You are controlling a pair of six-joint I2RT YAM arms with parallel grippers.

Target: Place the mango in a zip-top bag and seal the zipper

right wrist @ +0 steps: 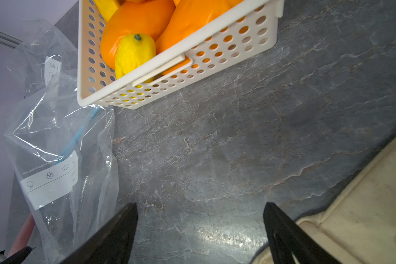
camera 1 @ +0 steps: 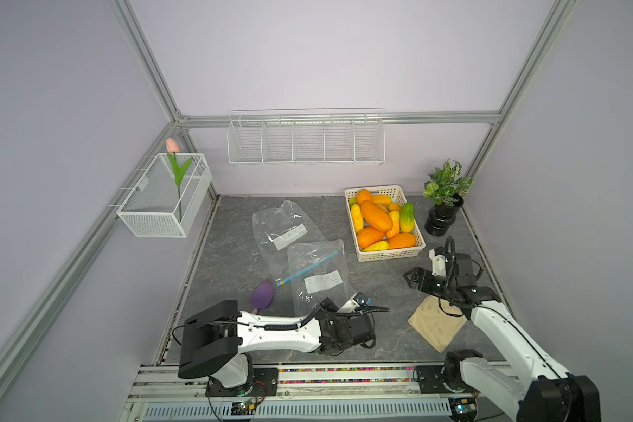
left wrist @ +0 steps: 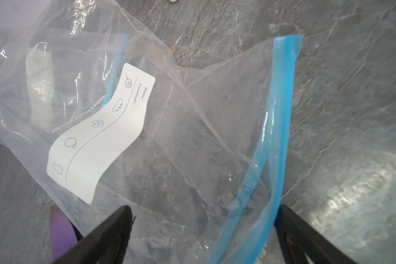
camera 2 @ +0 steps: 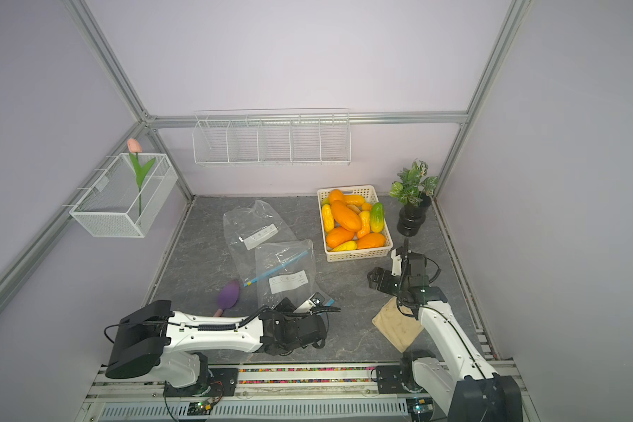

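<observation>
The front zip bag (left wrist: 193, 132) is clear with a white label and a blue zipper strip (left wrist: 279, 110); its layers part somewhat near the strip. My left gripper stands open over the bag's zipper end, with the right finger (left wrist: 299, 233) close against the strip. Farther back lies a second zip bag (camera 1: 277, 228), partly under the first. Orange mango-like fruits (camera 1: 376, 215) are piled with other produce in a cream basket (right wrist: 180, 66). My right gripper is open and empty above the bare counter, in front of the basket.
A beige cloth (camera 1: 437, 323) lies below the right arm. The purple spoon-like utensil (camera 1: 262, 295) is left of the bags. A potted plant (camera 1: 444, 197) stands at the back right. Bare counter (right wrist: 206, 145) stretches between the bags and cloth.
</observation>
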